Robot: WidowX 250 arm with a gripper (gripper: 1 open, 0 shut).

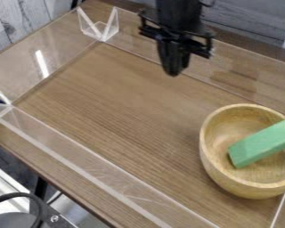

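Note:
My gripper [174, 61] is raised over the back middle of the wooden table, its black fingers pointing down, shut with nothing visible between them. At the right front a light wooden bowl [238, 181] holds a green oblong object [258, 141], tilted and partly over the bowl's right rim. The gripper is well behind and left of the bowl, apart from it.
The table's middle and left [109, 116] are clear. Clear plastic pieces [99, 25] stand at the back left. Black cables or hardware [14, 214] lie at the lower left, beside the table's edge.

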